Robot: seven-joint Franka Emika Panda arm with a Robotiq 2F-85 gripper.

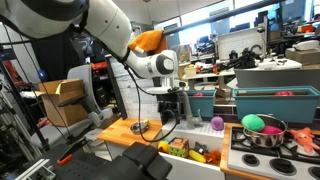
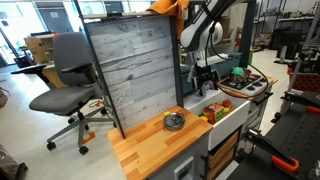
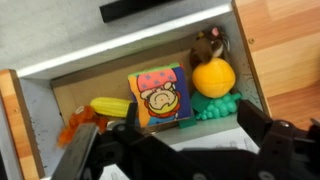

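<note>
My gripper (image 1: pixel 168 108) hangs above an open white drawer (image 2: pixel 232 125). In the wrist view its dark fingers (image 3: pixel 92 145) stand wide apart along the lower edge, with no object visibly held between them. Below, inside the drawer, lies a colourful square with a cartoon face (image 3: pixel 160 97). Left of it are a yellow corn-like toy (image 3: pixel 110 106) and a red-orange item (image 3: pixel 80 122). On its right sit an orange round toy (image 3: pixel 213 76), a brown animal figure (image 3: pixel 207 46) and a green lumpy toy (image 3: pixel 214 106). The gripper partly hides the drawer's near side.
Right of the drawer is a stove (image 1: pixel 275 158) bearing a pot of coloured items (image 1: pixel 263 124). A metal bowl (image 2: pixel 174 121) rests on the wooden counter (image 2: pixel 150 150) to the left. Teal bins (image 1: pixel 275 105) and a purple object (image 1: pixel 217 123) stand behind.
</note>
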